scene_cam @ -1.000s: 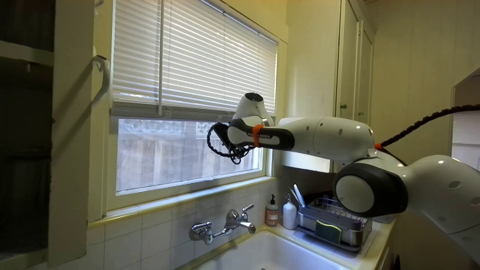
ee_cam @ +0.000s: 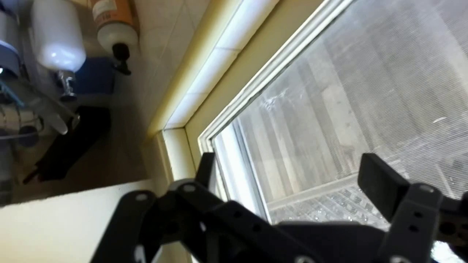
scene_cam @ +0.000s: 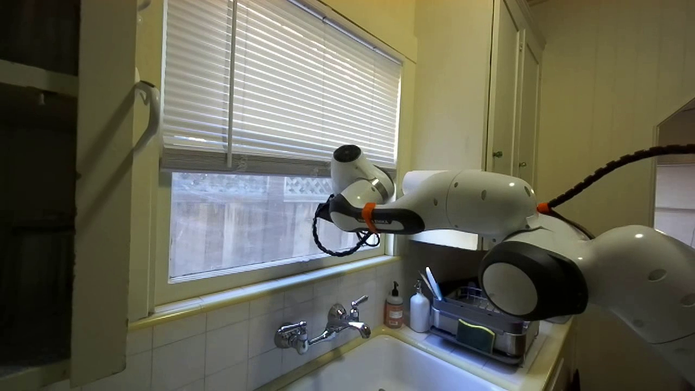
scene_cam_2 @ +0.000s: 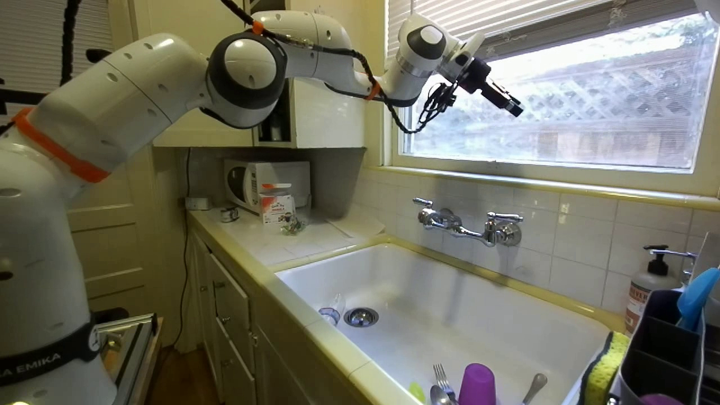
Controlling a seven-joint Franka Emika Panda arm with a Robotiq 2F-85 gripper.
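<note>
My gripper stands open before the window, its two black fingers wide apart with only the window behind the gap. In exterior view 2 the gripper [scene_cam_2: 516,108] points to the right and slightly down, high above the sink [scene_cam_2: 445,304] and clear of everything around it. From exterior view 1 its fingers are hidden behind the arm [scene_cam: 391,218]. The raised white blind [scene_cam: 280,98] hangs over the upper part of the window [scene_cam: 247,225]. Inside the sink lie a purple cup [scene_cam_2: 477,385], a fork [scene_cam_2: 442,378] and other utensils.
Chrome taps [scene_cam: 339,319] project from the tiled wall below the sill. Soap bottles [scene_cam: 394,306] and a dish rack [scene_cam: 482,319] with a sponge [scene_cam: 475,336] crowd the corner. An upper cabinet [scene_cam: 456,98] stands beside the window. A microwave [scene_cam_2: 266,182] sits on the far counter.
The arm's wrist has turned and shifted slightly left, with its end tipping lower. The cable loop has swung down and right. Sink and counter things look unchanged.
</note>
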